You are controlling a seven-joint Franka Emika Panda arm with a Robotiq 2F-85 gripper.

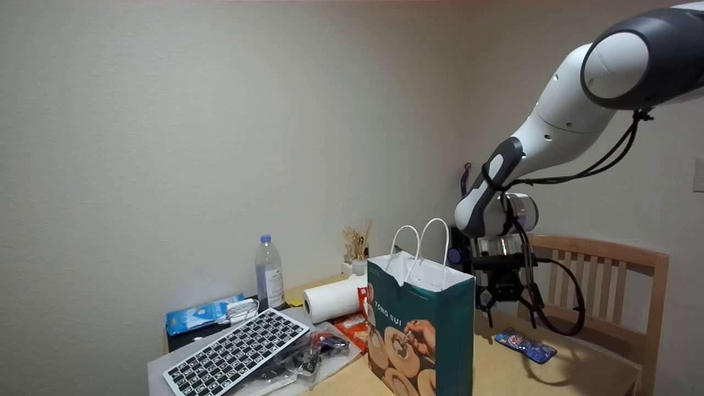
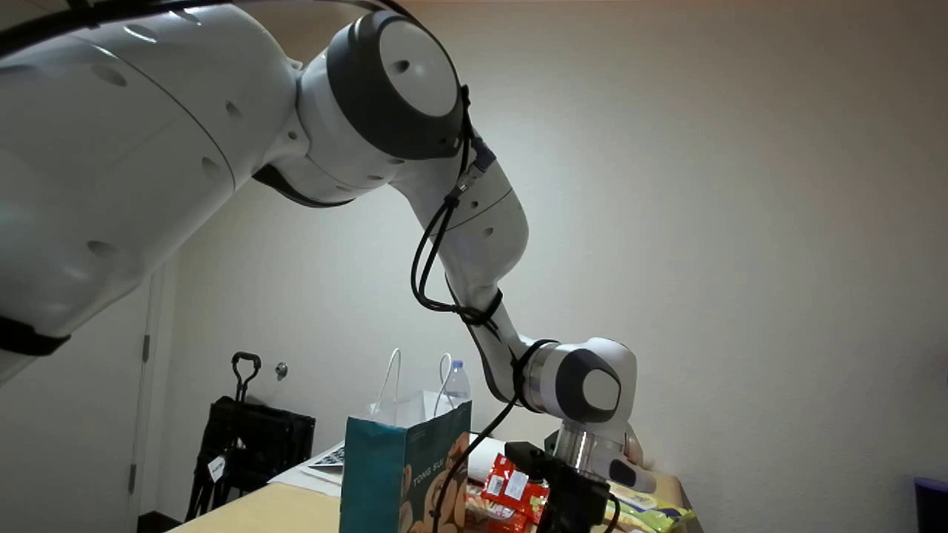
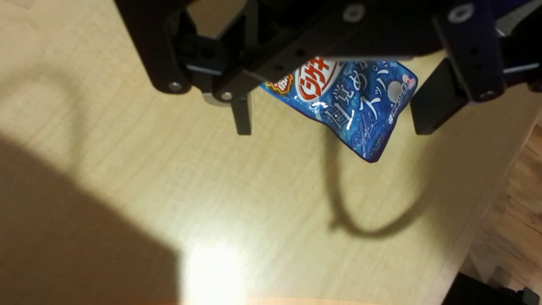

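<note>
A shiny blue packet (image 3: 368, 109) with Japanese lettering lies flat on the wooden table. In exterior view 1 the same blue packet (image 1: 526, 345) rests right of the paper bag. My gripper is open, its two fingers apart on either side of the packet in the wrist view, nothing held between them. From exterior view 1, the gripper (image 1: 511, 320) hangs above the table, slightly left of and over the packet. Part of the packet is hidden behind the gripper's linkage in the wrist view.
A tall green paper bag (image 1: 422, 330) with white handles stands close beside the arm. Farther left are a board printed with a grid of black-and-white markers, a bottle (image 1: 269, 274), a paper roll (image 1: 333, 299) and red packets (image 1: 353, 328). A wooden chair (image 1: 597, 290) stands behind the table's right side.
</note>
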